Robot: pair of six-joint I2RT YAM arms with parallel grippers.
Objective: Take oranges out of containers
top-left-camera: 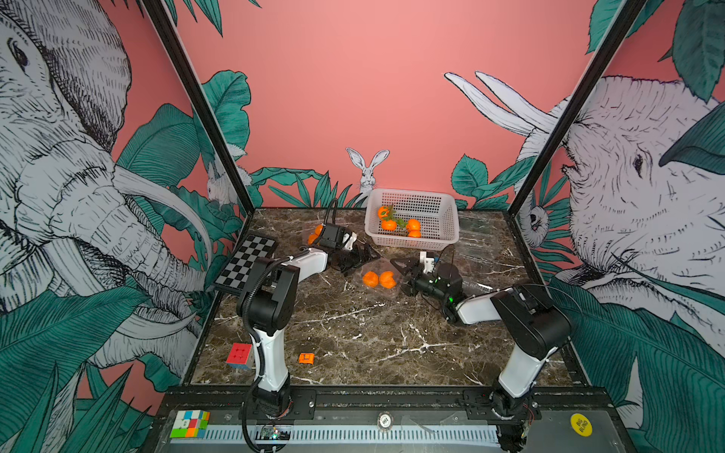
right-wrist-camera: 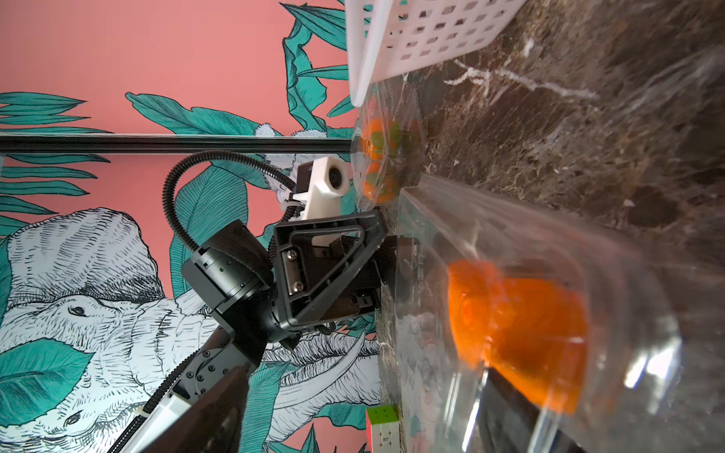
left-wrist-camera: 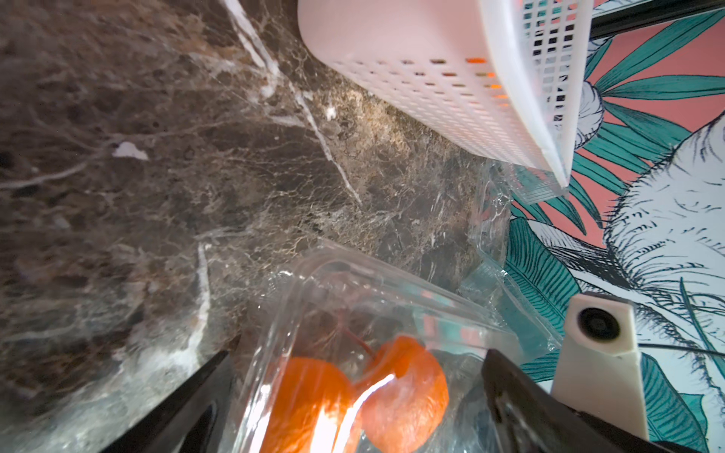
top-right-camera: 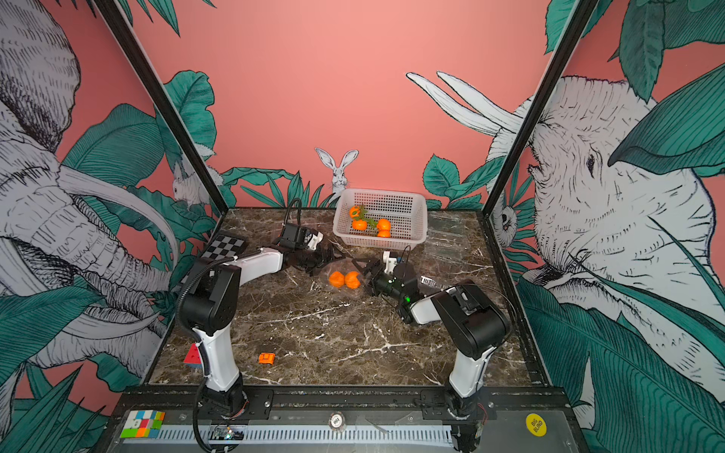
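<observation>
A clear plastic container [left-wrist-camera: 392, 283] with two oranges [left-wrist-camera: 404, 392] inside is on the dark marble table between my grippers. In the left wrist view my left gripper is open, its fingers spread on either side of one end of the container. My right gripper also has its fingers apart; one finger [right-wrist-camera: 517, 415] shows through or within the clear plastic beside the oranges, I cannot tell which. A second clear container [right-wrist-camera: 392, 128] with oranges lies behind the left arm. The white basket [top-left-camera: 411, 241] at the back holds several oranges [top-left-camera: 413, 225], some with green leaves.
Clear empty-looking plastic [top-left-camera: 483, 241] lies right of the basket. A checkered board [top-left-camera: 245, 264] is at the left edge, with a red block [top-left-camera: 239, 352] and an orange block [top-left-camera: 306, 358] at the front left. Front middle is clear.
</observation>
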